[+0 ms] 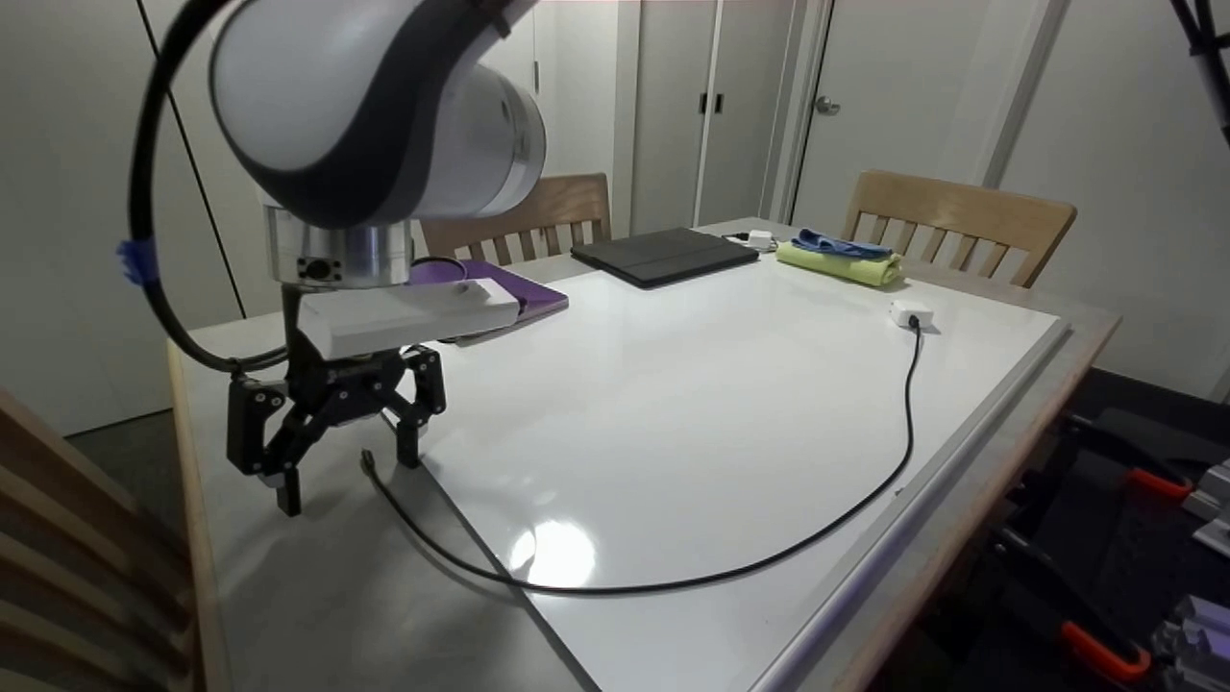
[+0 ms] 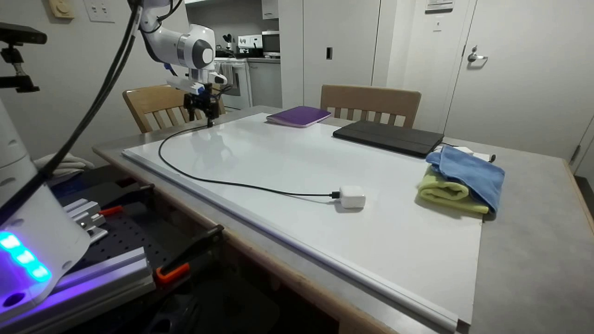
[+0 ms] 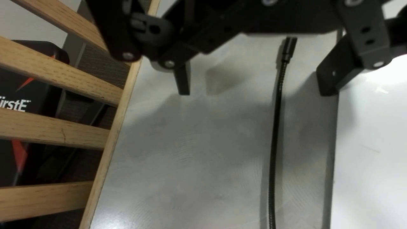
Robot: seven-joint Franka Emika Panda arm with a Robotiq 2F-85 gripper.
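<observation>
My gripper (image 1: 348,490) stands open over the grey tabletop near its end edge, fingers wide apart and nothing held. In the wrist view a black cable (image 3: 276,126) runs up the grey table, and its plug (image 3: 290,47) shows between the two fingers of the gripper, closer to the right one. From that free end the cable (image 1: 692,580) curves across the whiteboard to a white charger block (image 1: 911,313) at the far right. In the second exterior view the charger block (image 2: 352,197) has the cable plugged into its side.
A purple folder (image 2: 299,116), a black flat case (image 2: 388,137) and folded blue and green cloths (image 2: 468,173) lie along the board's far side. A wooden chair (image 3: 57,129) stands close to the table edge. The middle of the whiteboard (image 1: 715,404) is clear.
</observation>
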